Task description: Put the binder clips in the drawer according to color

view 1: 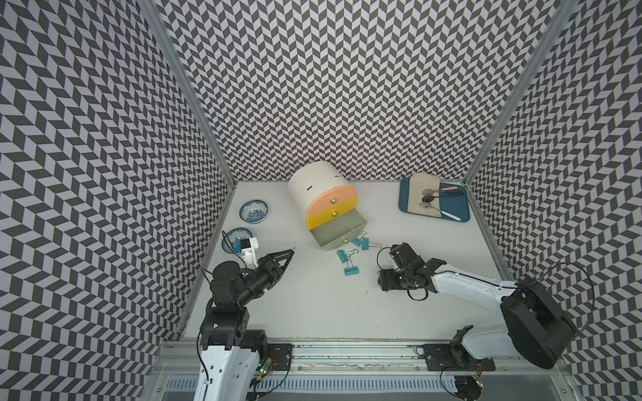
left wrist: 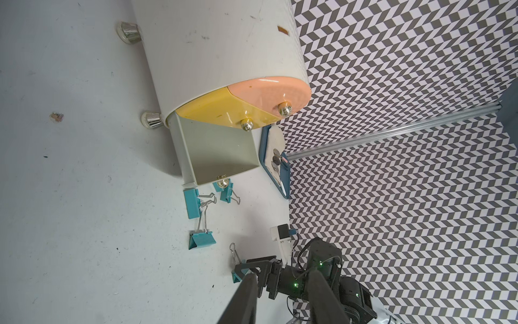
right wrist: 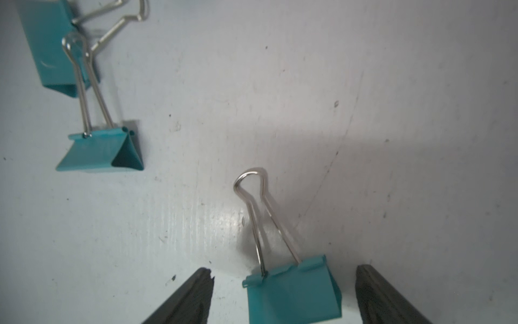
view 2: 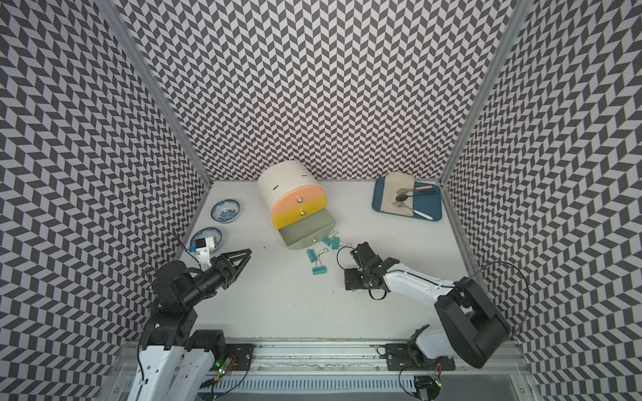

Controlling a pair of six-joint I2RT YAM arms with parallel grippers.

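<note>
Low over the table, my right gripper stands open with its fingers either side of a teal binder clip [right wrist: 294, 297], not closed on it. In the top left view the right gripper mostly hides that clip. Another teal clip [view 1: 351, 270] lies to its left, handles touching those of a second clip [view 1: 343, 256]. Two more lie overlapping by the drawer's front. The pale green bottom drawer [left wrist: 221, 145] is pulled out, its visible inside empty. My left gripper [view 1: 293, 251] hangs left of the drawer, open and empty.
The white cabinet [view 1: 314, 183] has its yellow drawer [view 1: 325, 215] and orange drawer [view 1: 339, 195] closed. A patterned bowl [view 1: 254, 211] and another one stand at left. A blue tray [view 1: 454, 207] with cutlery lies back right. The front table is clear.
</note>
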